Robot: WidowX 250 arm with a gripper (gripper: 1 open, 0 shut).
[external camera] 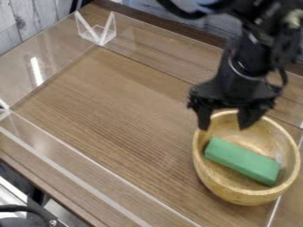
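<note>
My dark gripper (224, 113) hangs open over the back rim of a round tan bowl (212, 184) at the right of the camera view. A green rectangular block (240, 161) lies in the bowl, slightly below the fingertips. Part of the bowl's back is hidden behind the gripper.
The wooden table (101, 124) is clear through the middle and left. A clear plastic piece (97, 27) stands near the back left. A dark cable or object shows at the lower left corner.
</note>
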